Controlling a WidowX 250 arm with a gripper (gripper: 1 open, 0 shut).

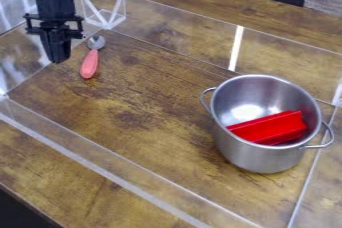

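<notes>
My gripper (pixel 56 44) hangs at the upper left, shut, with nothing seen between its fingers. Just to its right, apart from it, a pink-handled spoon (pixel 90 62) lies on the wooden table (pixel 154 122). A large steel pot (pixel 261 146) stands at the right, holding a red block (pixel 267 127) inside.
The middle and lower left of the table are clear. Pale tape lines run across the tabletop, and a short white strip (pixel 238 47) lies toward the back right.
</notes>
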